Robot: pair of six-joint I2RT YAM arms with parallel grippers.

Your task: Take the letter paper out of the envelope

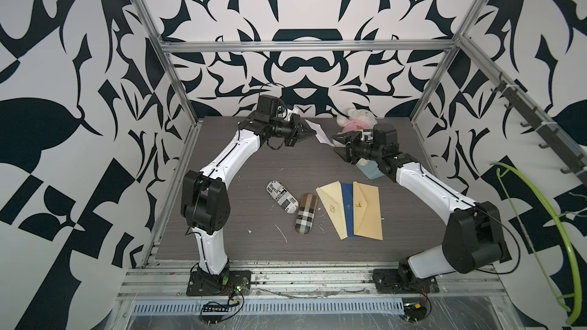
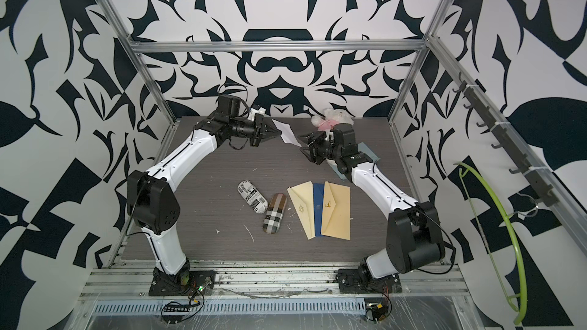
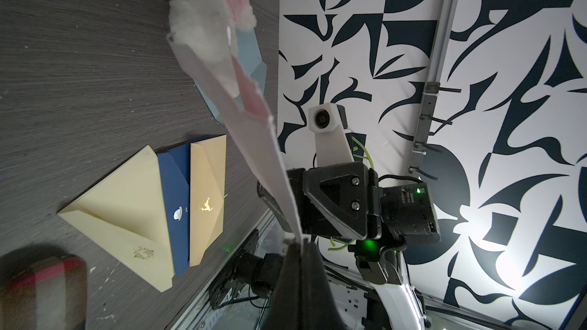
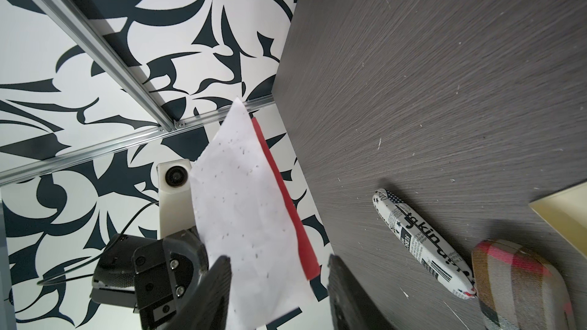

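Note:
A thin white speckled paper point(image 4: 250, 207) with a red strip along one edge is held up above the table. Whether it is the envelope, the letter paper or both together, I cannot tell. Its near end runs between the fingertips of my left gripper, which is shut on it. In the left wrist view the paper's far end parts into two layers, showing pinkish red inside. My right gripper is partly open, facing the paper's free end point(image 1: 324, 138), which shows between its fingers in the right wrist view. Contact there is not clear.
Cream, blue and tan envelopes point(image 1: 368, 214) lie overlapping at the front right. Two glasses cases point(image 1: 305, 214) lie left of them. Behind my right gripper are a plush toy point(image 1: 359, 119) and a pale blue item point(image 1: 371, 170). The left table is mostly clear.

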